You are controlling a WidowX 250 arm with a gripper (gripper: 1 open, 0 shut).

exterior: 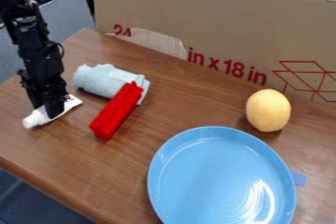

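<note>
My black gripper [50, 104] is lowered at the left edge of the wooden table [171, 100], over a white tube [38, 119] lying there. Its fingertips are at the tube; I cannot make out whether they grip it. A red block-like bar [116, 111] lies diagonally to the right of it, against a pale blue rolled cloth [108, 81].
A blue plate [217, 174] fills the lower right, with a yellow potato-like object [268, 110] above it. A cardboard box [210, 22] stands along the back. The table's middle is mostly clear.
</note>
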